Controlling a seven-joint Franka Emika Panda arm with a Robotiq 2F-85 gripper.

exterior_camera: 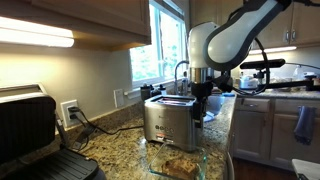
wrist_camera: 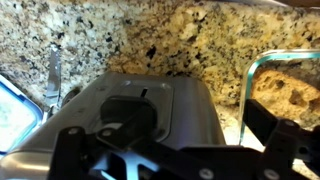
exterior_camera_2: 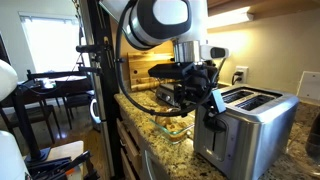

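A silver toaster [exterior_camera: 170, 124] with slots on top stands on the counter. My gripper [exterior_camera: 204, 98] is at its right end, close against it in exterior view 1. In exterior view 2 the gripper's dark fingers [exterior_camera_2: 209, 108] reach the toaster's [exterior_camera_2: 245, 130] near end. From the wrist view, the gripper is open, one finger over the toaster's dark end panel and the other near a glass dish [wrist_camera: 246, 90]. The toaster's metal edge [wrist_camera: 198, 105] shows between them. Whether a finger touches the toaster, I cannot tell. Brown bread [wrist_camera: 285, 96] lies in the dish.
In exterior view 1, the glass dish [exterior_camera: 158, 163] stands in front of the toaster. A dark sandwich press [exterior_camera: 45, 155] sits at the left, and a cord runs to the wall outlet [exterior_camera: 71, 112]. A knife [wrist_camera: 54, 75] lies on the counter. The cabinet [exterior_camera: 85, 20] hangs above.
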